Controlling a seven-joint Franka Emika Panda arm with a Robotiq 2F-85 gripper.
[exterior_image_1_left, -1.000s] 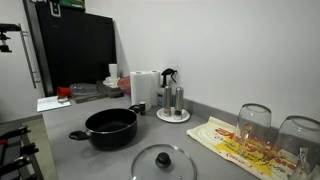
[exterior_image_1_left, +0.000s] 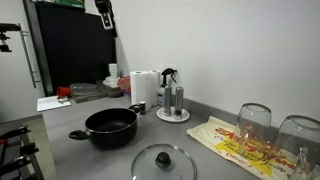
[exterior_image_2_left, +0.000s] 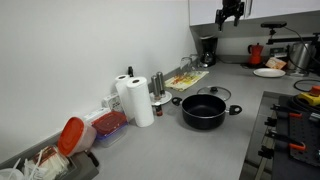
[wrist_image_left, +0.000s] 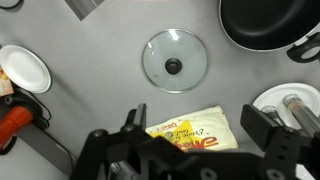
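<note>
A black two-handled pot (exterior_image_1_left: 110, 128) stands uncovered on the grey table; the wrist view shows part of the pot (wrist_image_left: 268, 28) at the upper right. Its likely cover, a round glass lid (exterior_image_1_left: 150, 169) with a black knob, lies flat nearby, apart from the pot. From above, the whole lid (wrist_image_left: 175, 82) is visible. High over the table hangs my gripper, its fingers wide apart and nothing between them. In exterior view 2, only the lower part of the arm with the gripper (exterior_image_2_left: 232, 14) shows at the top.
Upturned glasses (exterior_image_1_left: 252, 125) stand on a yellow-and-white cloth (exterior_image_1_left: 222, 139). A white plate (exterior_image_1_left: 173, 116) carries tall shakers, with paper towel rolls (exterior_image_2_left: 139, 103) near it. A red bowl (exterior_image_2_left: 74, 133) and a dish rack sit at the far end. Bare table lies around the lid.
In exterior view 1, my gripper has come rightward and lower from the top left edge. The pot and lid have stayed put.
</note>
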